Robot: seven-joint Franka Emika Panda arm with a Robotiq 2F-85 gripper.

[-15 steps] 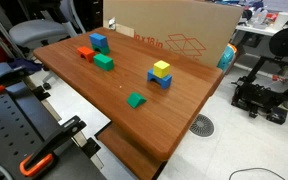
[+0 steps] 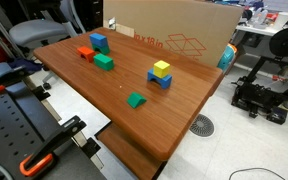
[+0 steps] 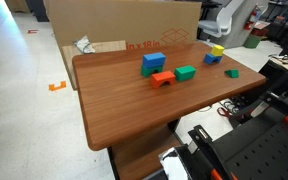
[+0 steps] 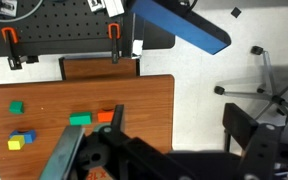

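Observation:
A yellow block (image 2: 161, 69) sits on a blue block (image 2: 159, 81) toward the near end of the wooden table. Closer to the table's edge lies a small green block (image 2: 136, 100), wedge-like in shape. At the other end, a blue block (image 3: 154, 60) rests on a green one (image 3: 148, 71). Beside that stack are an orange arch-like block (image 3: 162, 79) and a green block (image 3: 185, 73). In the wrist view my open gripper hangs high above the table, its dark fingers (image 4: 269, 142) wide apart with nothing between them. That orange block (image 4: 105, 116) shows beside one finger.
Cardboard panels (image 3: 124, 24) stand along the table's back edge. A black perforated mounting plate (image 4: 74, 38) with orange-handled clamps lies alongside, separated from the wooden tabletop (image 4: 149, 95) by a gap. Much of the tabletop is bare.

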